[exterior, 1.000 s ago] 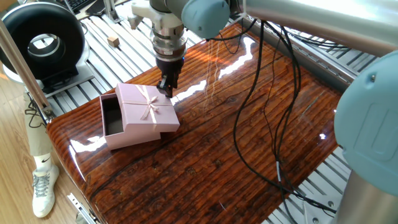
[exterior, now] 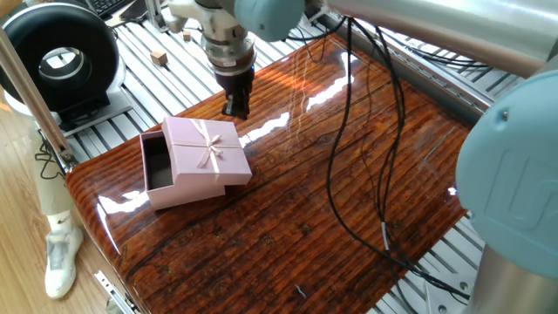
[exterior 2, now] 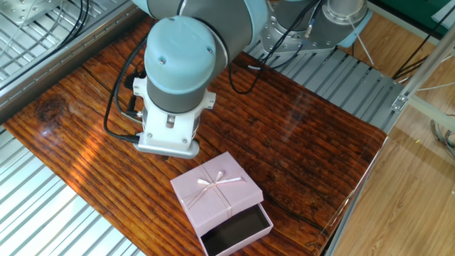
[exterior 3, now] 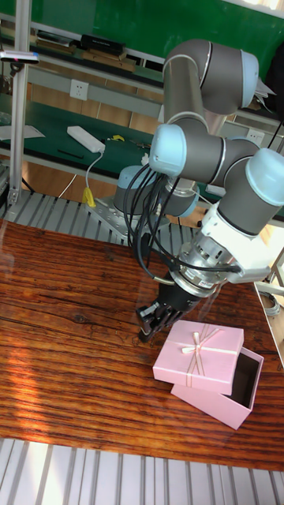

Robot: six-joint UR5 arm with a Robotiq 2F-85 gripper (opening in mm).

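Note:
A pink gift box (exterior: 187, 196) rests on the wooden table, its dark inside partly uncovered. The pink lid (exterior: 207, 150), tied with a pale ribbon bow, sits askew over the box, shifted to one side and slightly tilted. In exterior view 3, the lid (exterior 3: 199, 353) leaves the box's right side uncovered. My black gripper (exterior: 235, 108) points down just beyond the lid in exterior view 1. It appears beside the lid's left corner in exterior view 3, where the fingertips (exterior 3: 146, 326) are dark and close together. Whether they are open or shut is unclear. The arm hides the fingers in exterior view 2.
Black cables (exterior: 399, 131) hang from the arm across the table. Most of the wooden tabletop (exterior: 288, 235) is bare. A small wooden block (exterior: 159, 58) lies on the slatted metal surface, near a large black ring-shaped object (exterior: 61, 57).
My gripper has shifted slightly up and left in exterior view 1, and its wrist has turned a little. The box and lid have stayed in place.

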